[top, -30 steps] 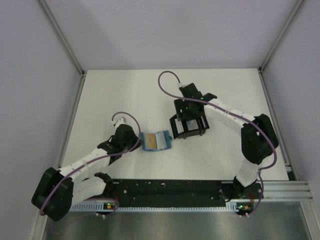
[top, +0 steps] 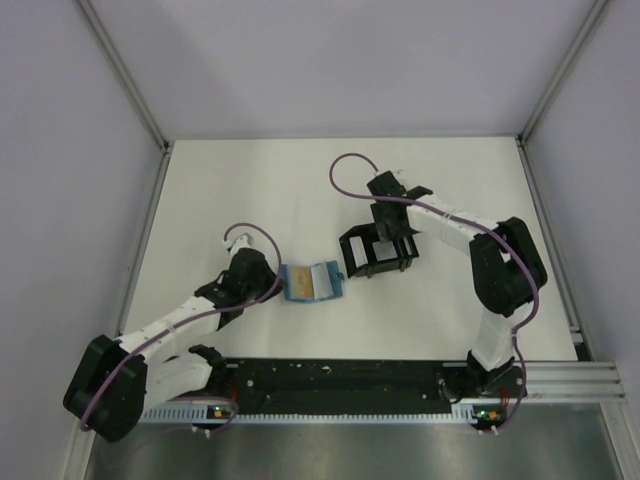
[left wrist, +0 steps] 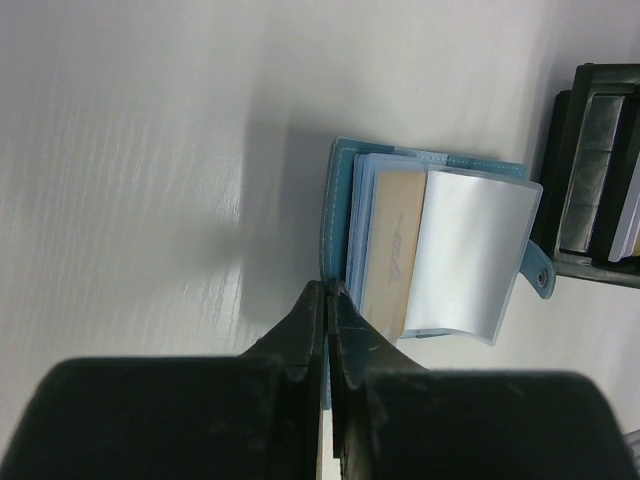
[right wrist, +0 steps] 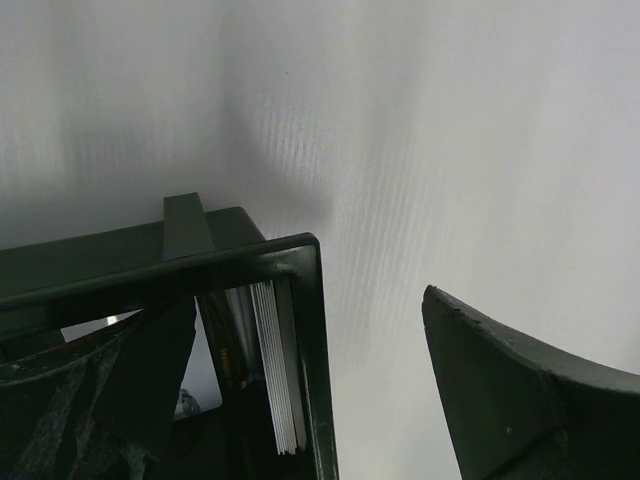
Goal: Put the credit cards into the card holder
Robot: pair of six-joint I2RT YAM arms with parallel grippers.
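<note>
The blue card holder (top: 330,282) lies open on the table, with a tan card and a pale sleeve visible (left wrist: 470,250). At its left edge my left gripper is shut. The black compartmented box (top: 360,255) stands right of the holder. In the right wrist view, a stack of thin cards (right wrist: 272,360) sits upright in the box's end compartment. My right gripper is open over that end of the box, one finger either side of its end wall.
The white table (top: 260,175) is clear behind the holder and box, and to the right of the box. Grey walls border both sides.
My right gripper moved to the right, over the right part of the black box. The left arm and card holder stayed still.
</note>
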